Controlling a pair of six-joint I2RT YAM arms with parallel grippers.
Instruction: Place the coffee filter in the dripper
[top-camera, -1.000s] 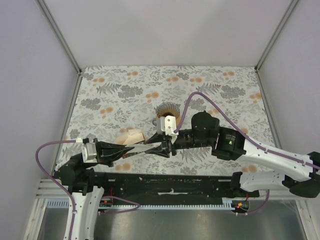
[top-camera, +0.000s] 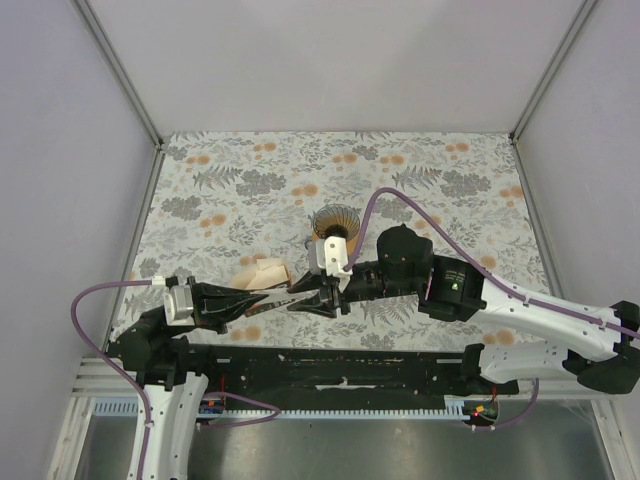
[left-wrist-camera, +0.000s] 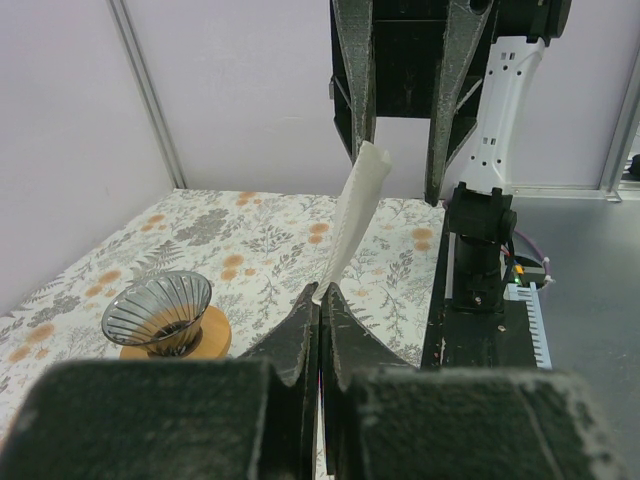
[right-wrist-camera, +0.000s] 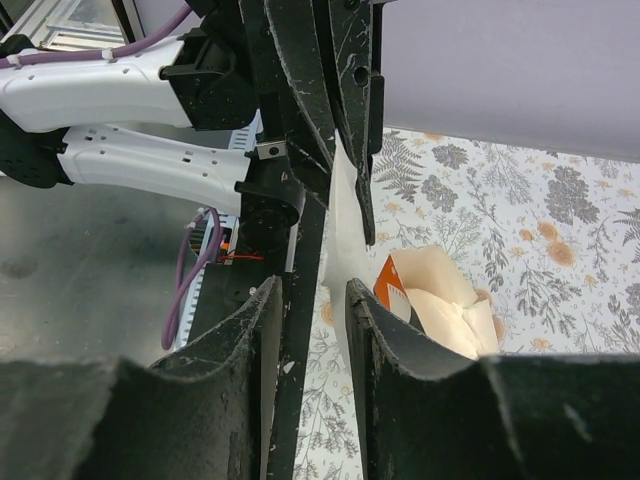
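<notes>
A white paper filter (left-wrist-camera: 355, 205) is held at its edge in my shut left gripper, standing up between the two grippers. My right gripper stands open around it, one finger beside the paper in both wrist views; whether it touches is unclear. The glass dripper (left-wrist-camera: 157, 310) sits on a wooden stand (left-wrist-camera: 210, 335) behind the grippers, partly hidden by the right arm in the top view. More filters (right-wrist-camera: 450, 310) lie in an opened paper pack just behind the left gripper.
The patterned table (top-camera: 440, 170) is clear at the back and far left. Pale walls (top-camera: 350, 60) surround it, and a dark strip (top-camera: 400, 375) runs along the front edge under both arms.
My right gripper and arm have shifted slightly toward the front and left in the top view. The left gripper and filter look unmoved.
</notes>
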